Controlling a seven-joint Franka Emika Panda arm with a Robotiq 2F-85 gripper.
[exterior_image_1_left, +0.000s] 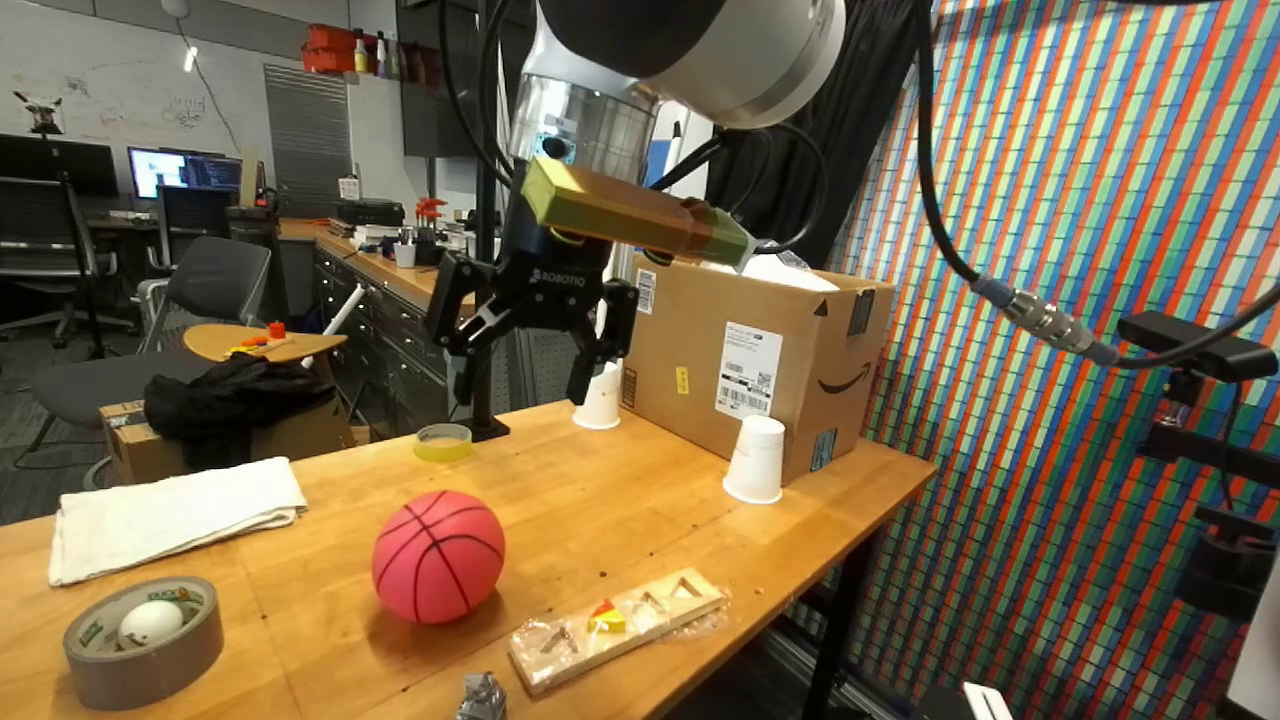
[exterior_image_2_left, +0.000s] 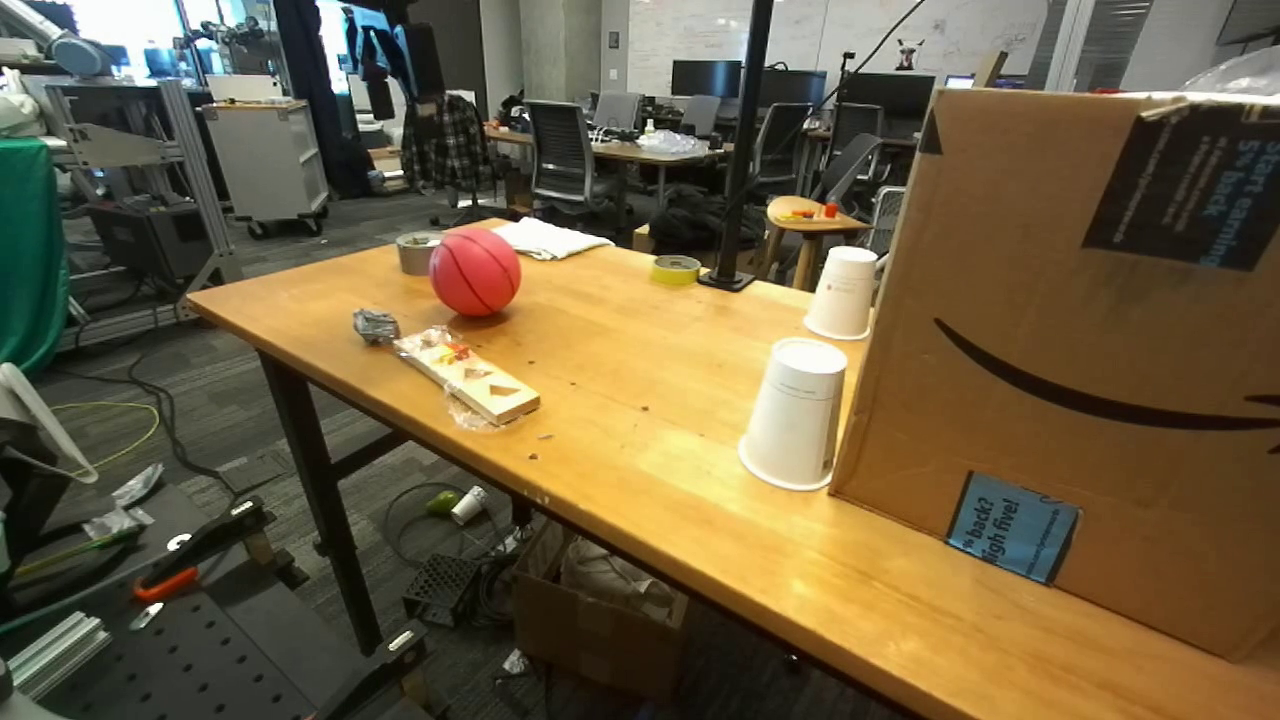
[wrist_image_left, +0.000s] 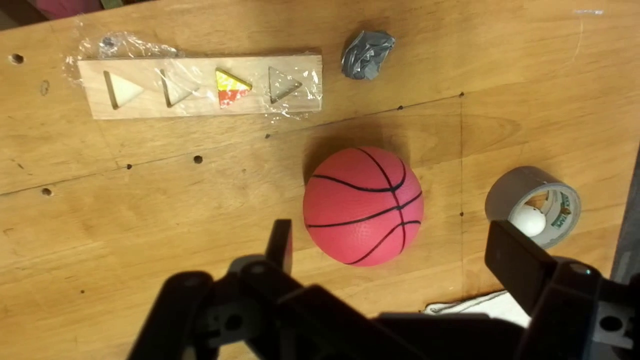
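Observation:
My gripper hangs well above the table, open, with only air between its spread fingers. In the wrist view the gripper has its two fingers wide apart along the lower part of the picture. A pink basketball with black lines shows between and beyond them, resting on the table; exterior view 1 has this ball clearly below the fingertips, untouched. Grey duct tape lies to the right in the wrist view, a white ball inside its ring. A wooden board with triangular cut-outs lies partly in clear plastic.
A crumpled grey lump lies near the board. A folded white cloth, a yellow tape roll, two white cups and a big cardboard box also stand on the table. Its middle is bare.

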